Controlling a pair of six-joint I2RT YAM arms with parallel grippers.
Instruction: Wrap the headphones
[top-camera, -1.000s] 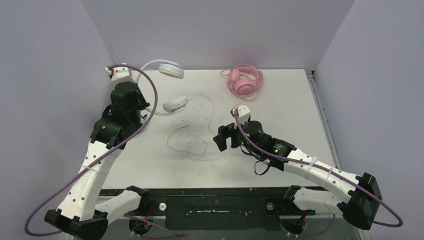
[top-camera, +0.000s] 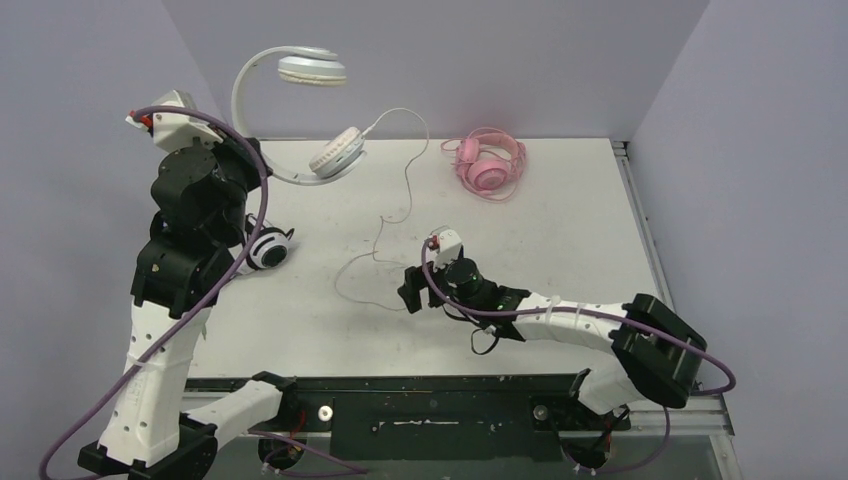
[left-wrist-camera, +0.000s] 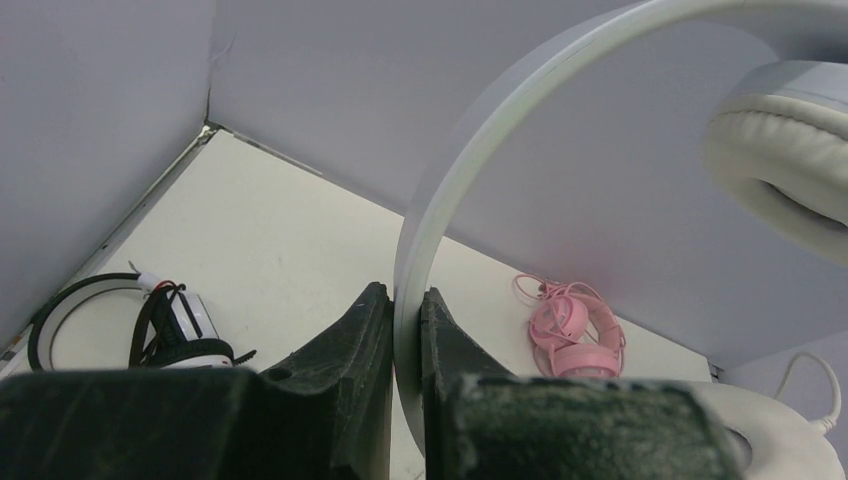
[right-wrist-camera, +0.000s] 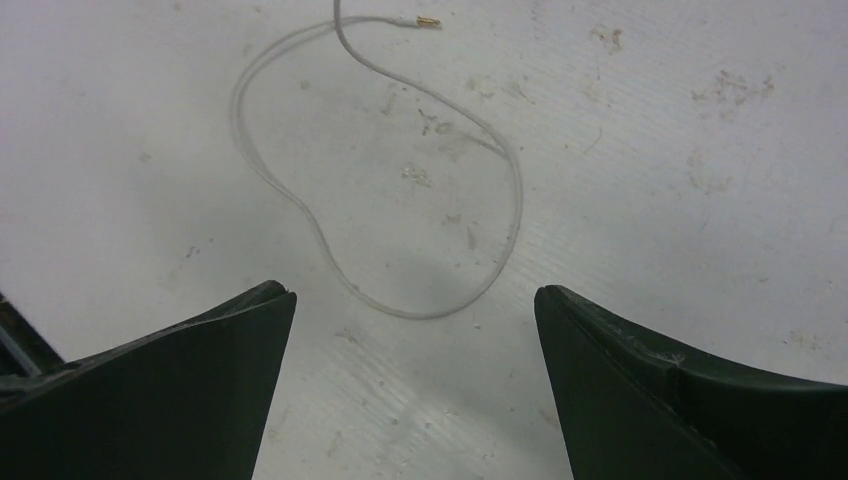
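Raised above the back left of the table, the white headphones (top-camera: 312, 69) hang from my left gripper, which is shut on their headband (left-wrist-camera: 470, 150). One ear cup (top-camera: 338, 152) has a thin white cable (top-camera: 408, 180) running from it down to the table. There the cable (right-wrist-camera: 420, 316) lies in a loose loop, its gold-tipped plug (right-wrist-camera: 428, 22) at the top of the right wrist view. My right gripper stands open over the table, fingers wide apart, with the loop beyond the fingertips and nothing held.
Pink headphones (top-camera: 488, 172) with their cable wound about them lie at the back of the table. A black-and-white pair (top-camera: 268, 250) rests at the left, partly behind my left arm. The right half of the table (top-camera: 570, 220) is clear except for the pink headphones.
My left gripper has risen and moved left with the white headphones, drawing part of the cable along. The right gripper has shifted left, towards the cable loop.
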